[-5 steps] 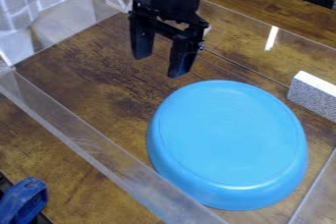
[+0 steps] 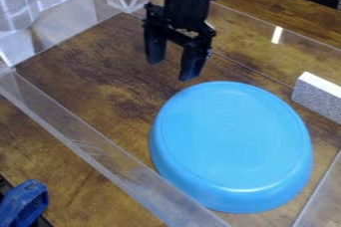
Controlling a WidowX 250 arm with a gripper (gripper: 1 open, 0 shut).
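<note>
My black gripper (image 2: 173, 54) hangs at the top centre over the wooden floor of the tray, its two dark fingers apart and pointing down, nothing seen between them. In front of it, to the lower right, lies a large blue round object (image 2: 229, 147) with a smooth top.
A pale speckled block (image 2: 318, 96) sits at the right edge. Clear plastic walls (image 2: 100, 146) bound the wooden surface (image 2: 87, 77). A blue item (image 2: 22, 206) is at the lower left outside. The left and middle floor is clear.
My gripper has moved slightly down and to the right, appearing a little lower and smaller in view. The blue round object has not moved.
</note>
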